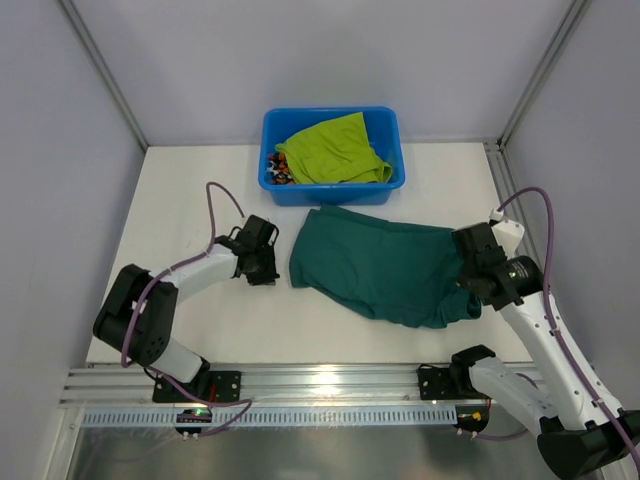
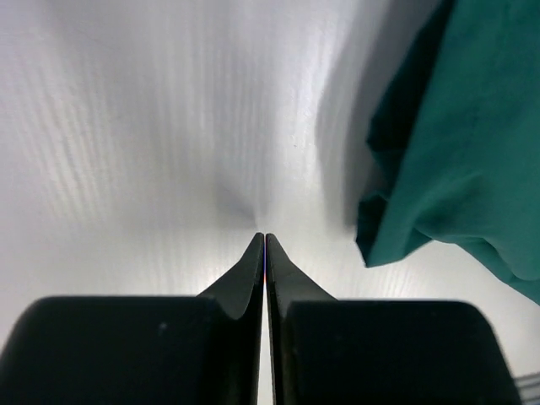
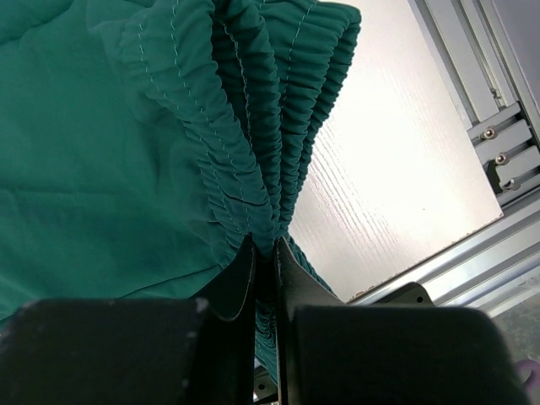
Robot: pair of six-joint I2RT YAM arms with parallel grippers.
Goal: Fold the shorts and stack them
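Note:
The teal shorts [image 1: 375,265] lie spread across the middle and right of the table. My right gripper is shut on their gathered elastic waistband [image 3: 245,135] at the right end, as the right wrist view shows. My left gripper is shut, nothing between its fingertips, just left of the shorts' left corner [image 2: 392,219], over bare table.
A blue bin [image 1: 335,195] at the back holds green cloth [image 1: 330,145] and some small multicoloured items [image 1: 280,170]. The left and front parts of the white table [image 1: 170,200] are clear apart from my left arm.

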